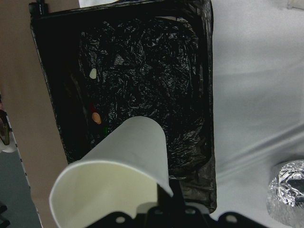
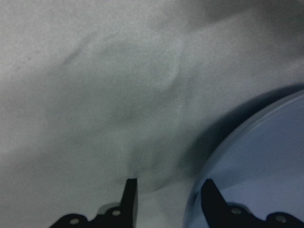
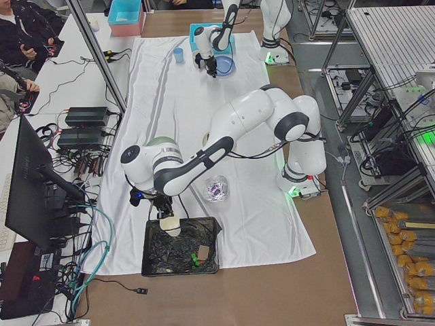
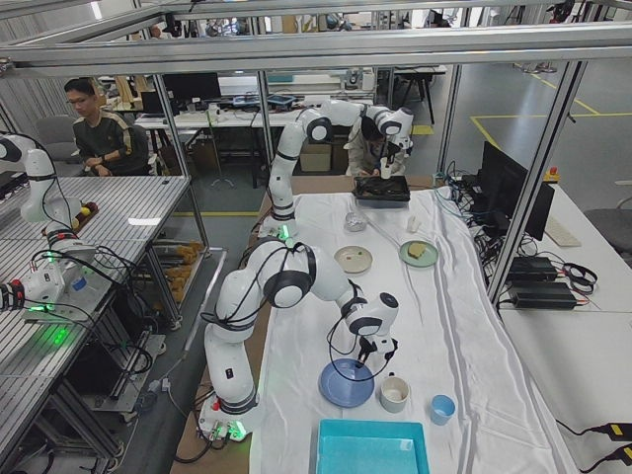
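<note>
A white cup [image 1: 114, 152] [image 3: 170, 226] is held by my left gripper [image 3: 164, 210] above the black-lined bin [image 1: 133, 66] [image 3: 180, 265], which has small scraps and a green item inside. The cup's open mouth faces the wrist camera. At the other end of the cloth, my right gripper stands open, one finger at the rim of a blue plate [image 2: 251, 166] [image 4: 346, 390].
A foil-covered item [image 1: 289, 185], a beige plate [image 4: 353, 260], a green plate with food [image 4: 418, 254], a mug [image 4: 394, 393], a blue cup [image 4: 441, 409] and a turquoise tray [image 4: 371, 454] share the white cloth.
</note>
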